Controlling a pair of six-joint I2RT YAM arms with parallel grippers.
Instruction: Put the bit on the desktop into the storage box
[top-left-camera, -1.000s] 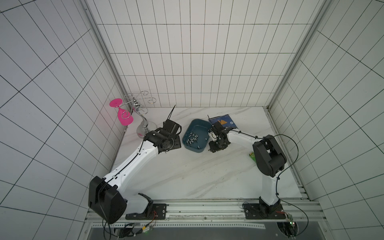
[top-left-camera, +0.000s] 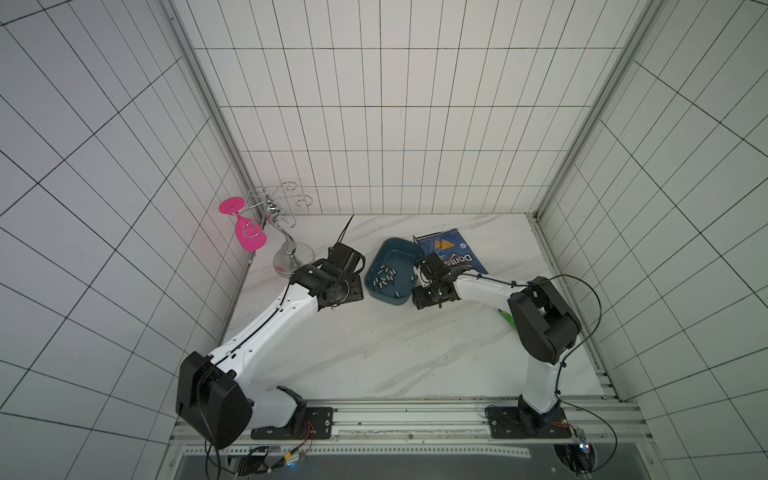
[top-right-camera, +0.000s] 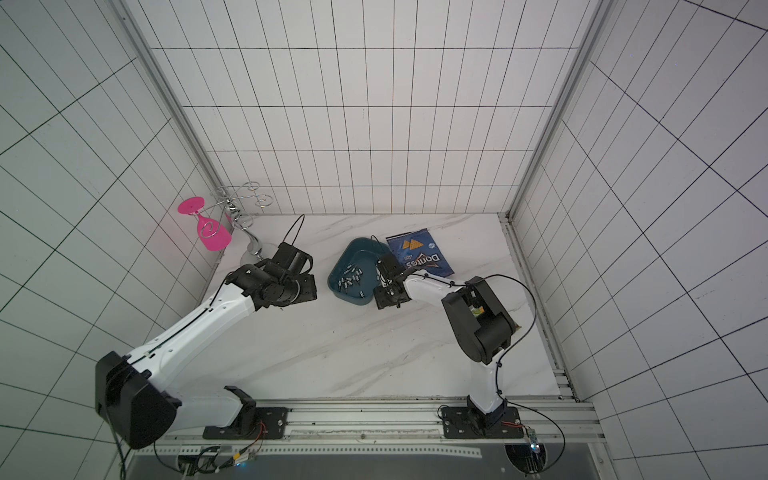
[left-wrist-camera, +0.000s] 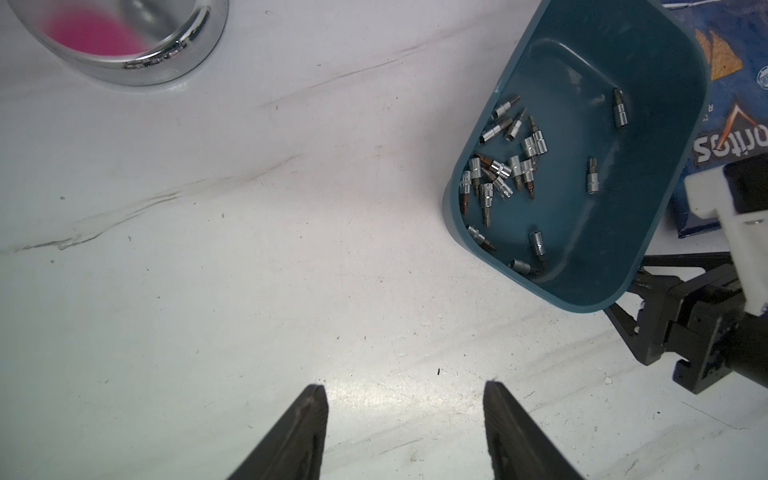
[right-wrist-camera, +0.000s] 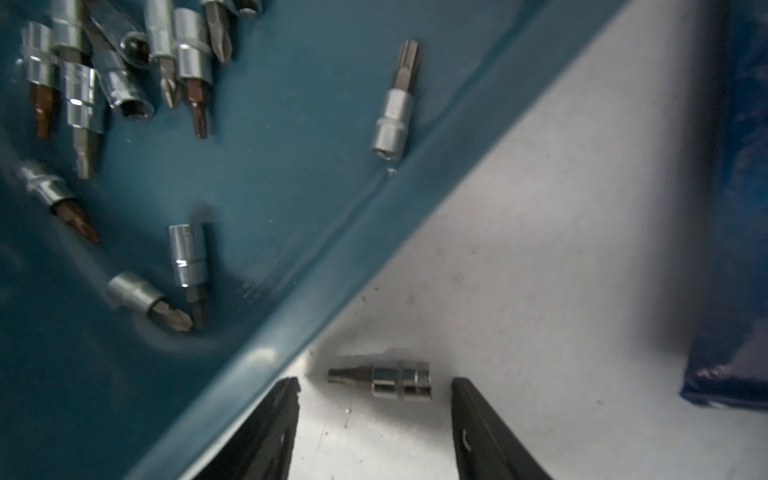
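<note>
In the right wrist view a single silver bit (right-wrist-camera: 392, 380) lies on the white desktop, just outside the wall of the teal storage box (right-wrist-camera: 320, 288). My right gripper is open over it; the bit sits between the two fingers in view, with gaps at both ends. Several other bits (left-wrist-camera: 516, 172) lie inside the storage box (left-wrist-camera: 552, 288), mostly heaped along its left side in the left wrist view. My left gripper stands open above bare desktop left of the box, nothing between its fingers.
A blue chip bag (top-right-camera: 420, 252) lies right behind the right gripper, beside the box. At the back left stands a metal rack (top-left-camera: 292, 257) bearing a pink goblet (top-left-camera: 249, 232). The front of the desktop is clear.
My right gripper has shifted slightly left and toward the front, along the right side of the box. The left gripper has dipped slightly toward the front. The box has not moved.
</note>
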